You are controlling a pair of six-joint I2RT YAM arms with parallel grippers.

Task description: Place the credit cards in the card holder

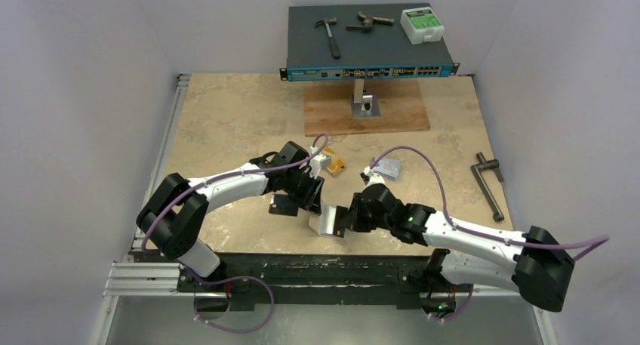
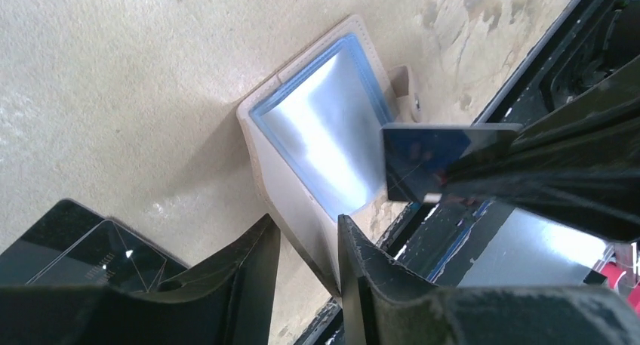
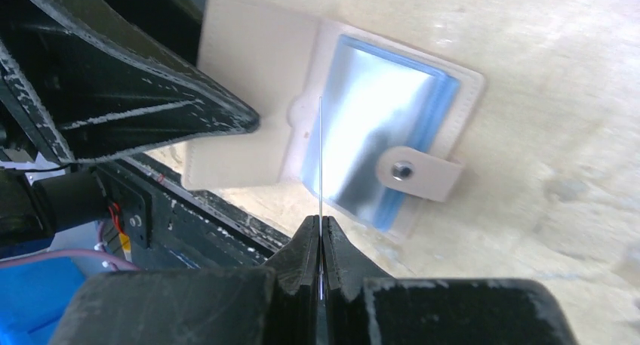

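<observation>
The pinkish card holder (image 2: 290,164) lies open, its clear blue-edged sleeves (image 3: 377,118) facing up. My left gripper is shut on the edge of the holder's cover (image 3: 249,66), which passes between its fingers. A black card (image 2: 423,160) is pinched in my right gripper, above and beside the sleeves. From the right wrist the card appears edge-on as a thin line. Another black card (image 1: 283,204) lies on the table left of the holder, also partly visible in the left wrist view.
A yellow card (image 1: 336,164) and a pale silver card (image 1: 388,168) lie behind the grippers. The holder is close to the table's front edge (image 1: 302,255). Farther back is a wooden board (image 1: 404,107); free table lies left and right.
</observation>
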